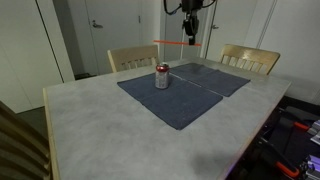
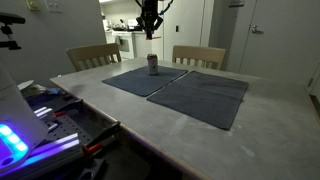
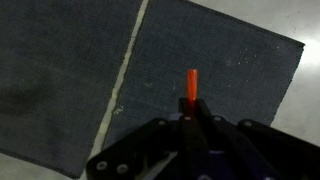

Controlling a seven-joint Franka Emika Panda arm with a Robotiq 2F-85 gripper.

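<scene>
My gripper [image 1: 190, 40] is raised high over the table's far side, shut on a thin orange-red stick [image 1: 172, 43]. In exterior view 1 the stick reaches out level to the left of the fingers. The wrist view shows the stick [image 3: 192, 86] standing out from between the dark fingertips, over the dark mats. Below and to the left, a can [image 1: 162, 77] with a red top stands upright on a dark mat, well apart from the stick. In exterior view 2 the can [image 2: 153, 65] shows beneath the gripper [image 2: 152, 36].
Two dark mats lie on the table, the nearer mat [image 1: 181, 104] and the farther mat [image 1: 212, 78]. Chairs stand round the table, two chairs [image 1: 133, 59] behind it. Bare tabletop [image 1: 95, 125] lies free on the left and in front.
</scene>
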